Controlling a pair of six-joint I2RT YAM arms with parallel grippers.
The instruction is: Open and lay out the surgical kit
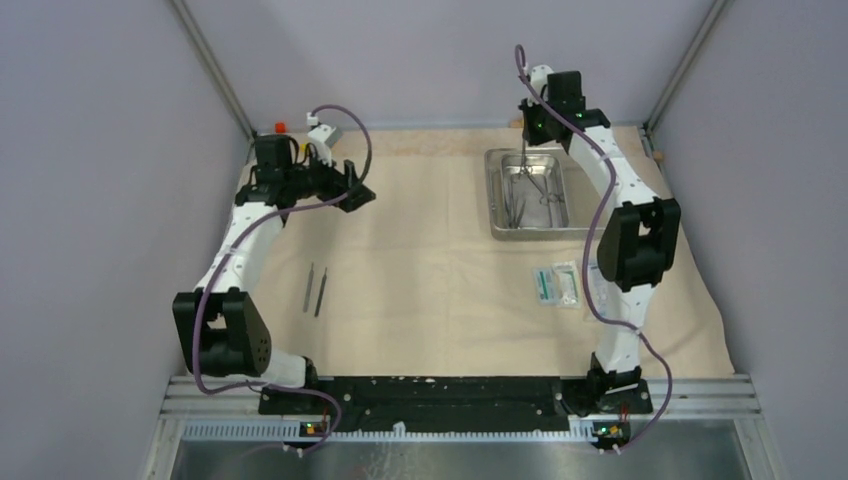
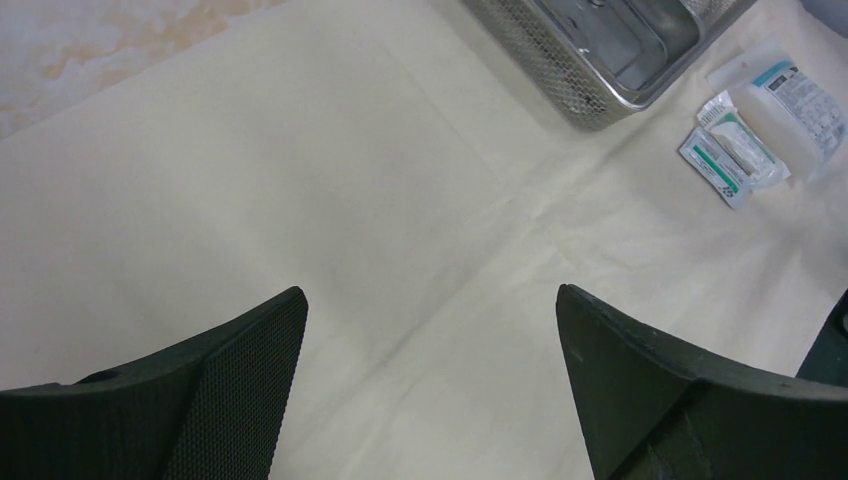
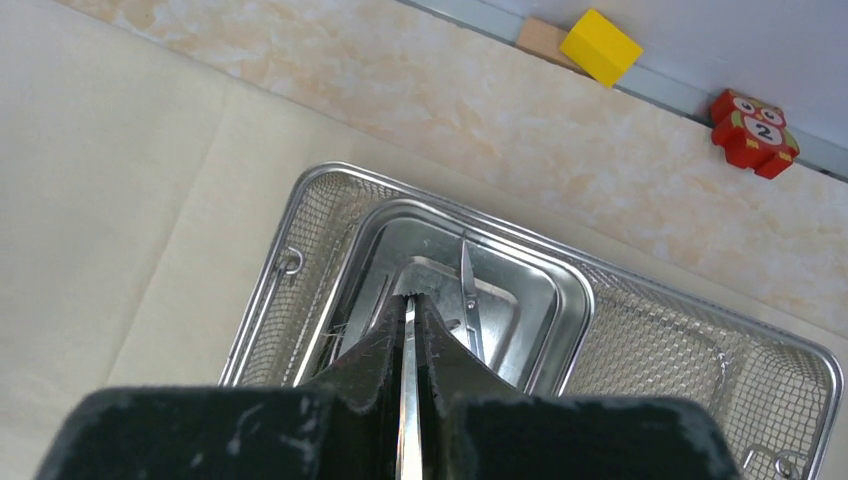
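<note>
In the top view my right gripper [image 1: 526,137] is above the back of the metal tray [image 1: 492,205]. It is shut on a thin metal instrument [image 1: 523,158], which hangs down toward the tray; the fingers hide part of it in the right wrist view. Scissors [image 3: 469,295] and other slim instruments lie in the inner tray [image 3: 375,225]. My left gripper stands open over bare cloth, nothing between its fingers. Two slim instruments, one silver [image 1: 309,288] and one darker [image 1: 321,292], lie side by side at the left.
Sealed packets [image 1: 555,286] lie in front of the tray; a larger white pack [image 2: 800,115] is beside them. A yellow block [image 3: 601,47] and a red block [image 3: 755,133] stand along the back edge. The cloth's middle is clear.
</note>
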